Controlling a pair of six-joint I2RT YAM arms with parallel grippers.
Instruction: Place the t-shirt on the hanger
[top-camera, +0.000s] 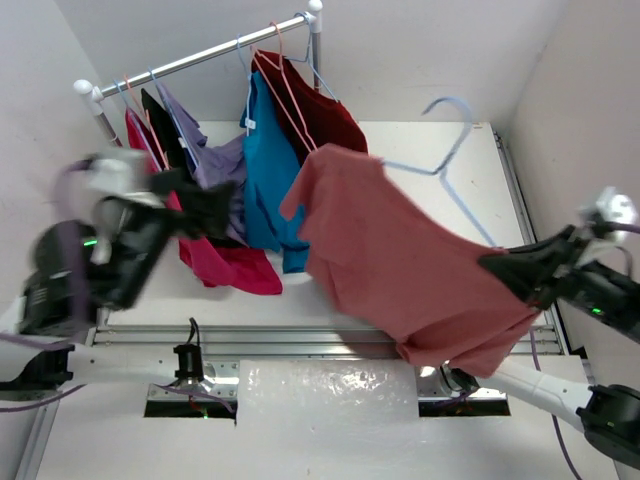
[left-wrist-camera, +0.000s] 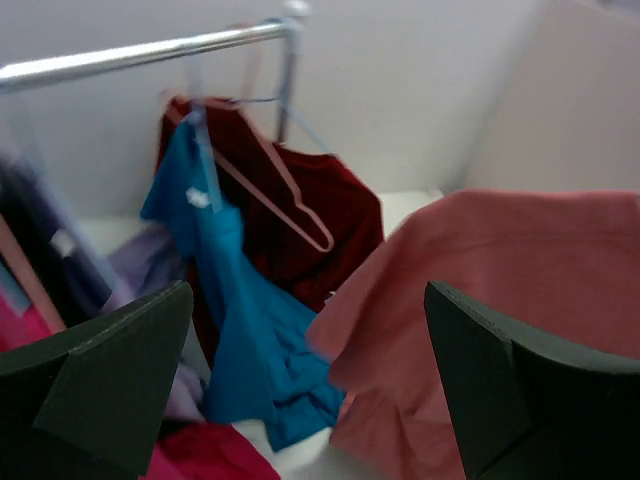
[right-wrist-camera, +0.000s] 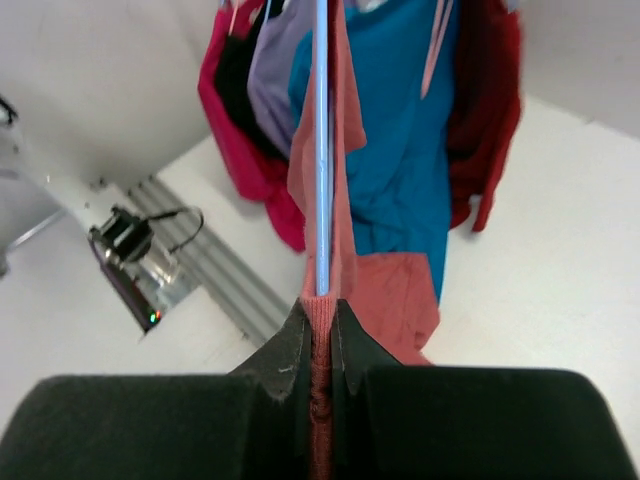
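The salmon t-shirt (top-camera: 410, 270) hangs in folds from my right gripper (top-camera: 525, 270), which is shut on it together with a blue hanger (top-camera: 450, 195). In the right wrist view the hanger's bar (right-wrist-camera: 323, 200) rises from between the fingers with cloth around it. In the top view the hanger's hook stands up above the shirt. My left gripper (top-camera: 205, 210), blurred, is over the left side of the table; in the left wrist view its fingers (left-wrist-camera: 95, 380) are open with nothing between them, left of the shirt.
A metal rail (top-camera: 200, 55) at the back left holds several garments on hangers: pink, black, purple, blue (top-camera: 270, 200) and dark red. The white table (top-camera: 420, 140) is bare at the back right.
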